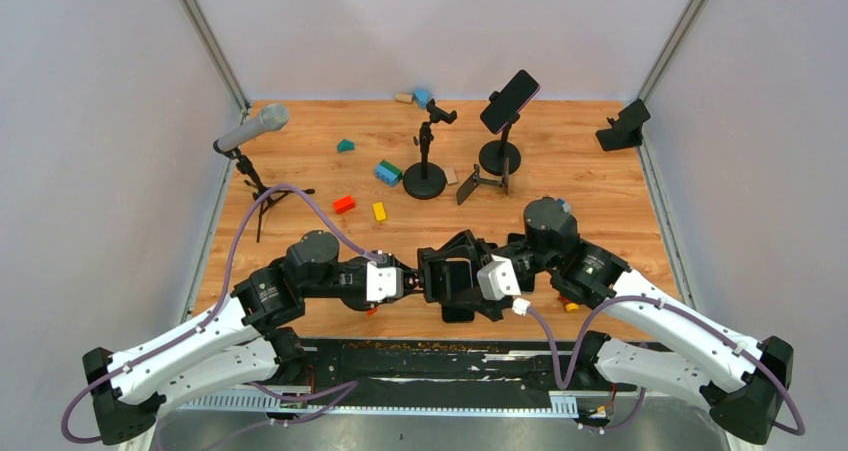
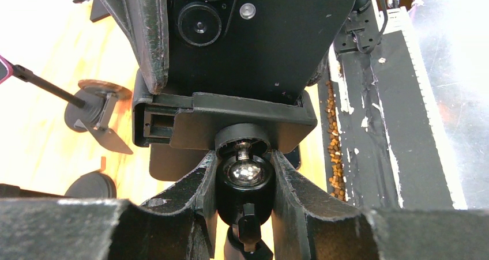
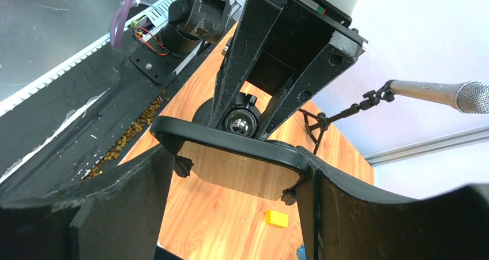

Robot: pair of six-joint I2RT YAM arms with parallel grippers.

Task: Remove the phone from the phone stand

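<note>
In the left wrist view my left gripper is shut on the ball-joint neck of a black phone stand, just under its holder. In the right wrist view my right gripper is shut on the edges of the phone in that stand's black holder. In the top view both grippers meet at the front centre, above a black phone lying on the table, partly hidden by them. Another phone sits tilted on a stand at the back right.
An empty stand stands mid-back, a microphone at left, a folded holder right of centre, and another at the right edge. Small coloured blocks are scattered on the wooden table.
</note>
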